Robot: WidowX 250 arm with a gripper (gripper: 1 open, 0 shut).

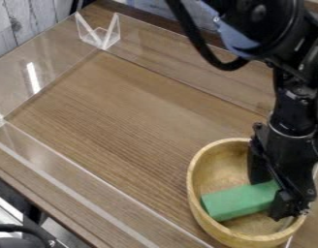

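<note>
A tan round bowl [202,184] stands at the lower right of the camera view, holding a green rectangular block [237,201]. My black gripper [275,192] is down inside the bowl at the right end of the block, overlapping it from this angle. Whether its fingers are closed on the block is hard to tell, as the dark wrist hides much of them.
The wooden table [123,126] is clear across its middle and left. A clear plastic stand [100,29] is near the back left edge. A black cable loops in the lower left corner.
</note>
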